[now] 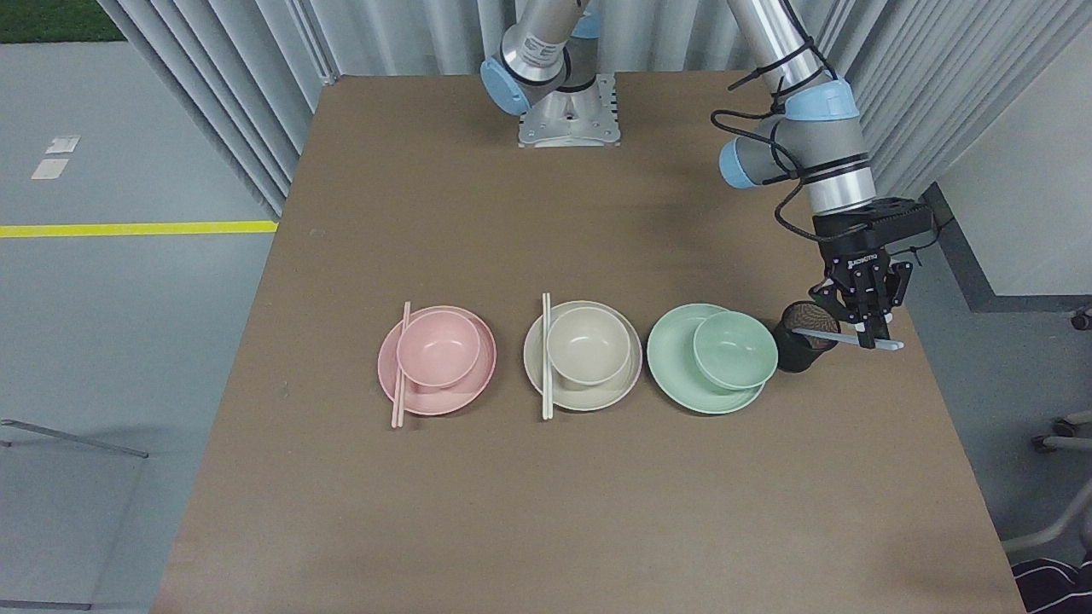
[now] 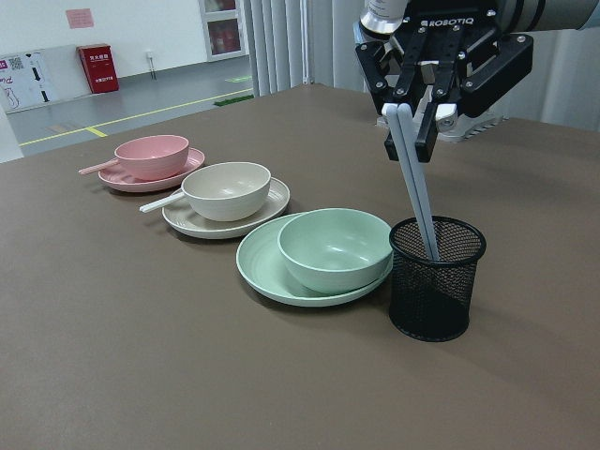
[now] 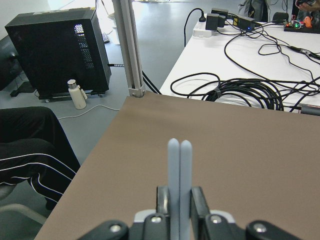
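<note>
My gripper is shut on a pair of pale blue-grey chopsticks, held just over the black mesh cup at the right of the table. In the left view the chopsticks slant down with their lower part at the cup's mouth. Beside the cup, the mint bowl rests on a mint plate. The cream bowl and pink bowl each sit on a matching plate, with cream chopsticks and pink chopsticks lying across the left sides.
The brown table is clear in front of and behind the dishes. My arm's base stands at the back. The table's right edge is close by the mesh cup.
</note>
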